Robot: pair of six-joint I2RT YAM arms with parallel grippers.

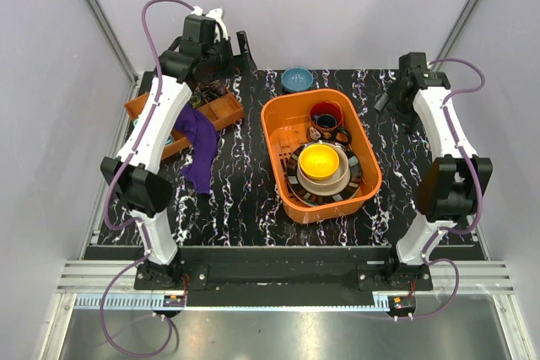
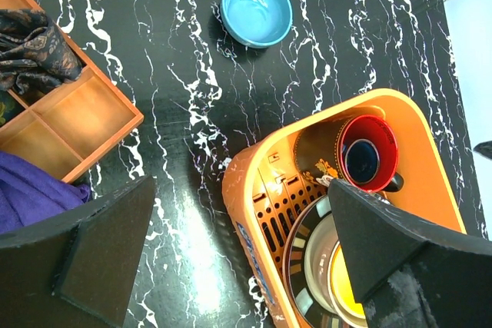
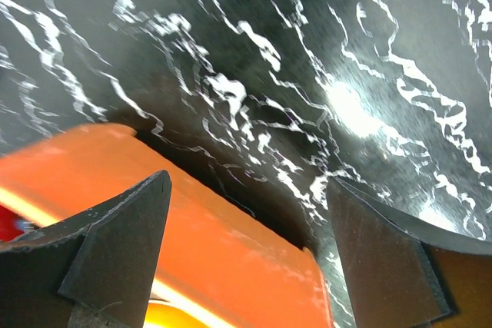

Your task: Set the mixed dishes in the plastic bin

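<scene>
In the orange plastic bin [image 1: 278,156] lie a striped plate [image 1: 363,156], pale bowls [image 1: 342,176] with a yellow bowl [image 1: 319,160] on top, and a red mug [image 1: 323,111] with a dark cup in it. A blue bowl [image 2: 257,9] stands on the table behind the bin, outside it. My left gripper [image 1: 245,52] hangs open to the left of the blue bowl, nothing between its fingers. Right of the bin, my right gripper is open too, empty over bare table beside the bin's orange wall [image 3: 223,228].
A wooden divided tray [image 2: 84,117] with dark cloth [image 2: 34,48] in it is at the left. A purple cloth [image 1: 200,145] hangs over its front onto the table. Bare marble-patterned table [image 1: 245,200] lies between tray and bin.
</scene>
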